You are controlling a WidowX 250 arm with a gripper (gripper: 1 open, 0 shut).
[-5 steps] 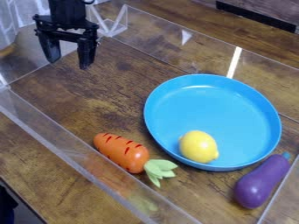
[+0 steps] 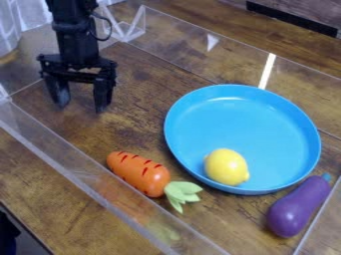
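My black gripper (image 2: 80, 84) hangs at the upper left of the camera view, over the bare wooden board, its two fingers apart with nothing visible between them. An orange toy carrot (image 2: 144, 175) with a pale green top lies at the bottom centre, below and to the right of the gripper. A yellow lemon (image 2: 226, 167) sits inside a blue round plate (image 2: 240, 127) on the right. A purple eggplant (image 2: 297, 207) lies at the lower right, outside the plate.
Clear low walls (image 2: 94, 183) border the wooden surface (image 2: 94, 125). The area between the gripper, the carrot and the plate is free.
My gripper has come down the view and slightly to the right, toward the middle of the board. The carrot, lemon, plate and eggplant have not moved.
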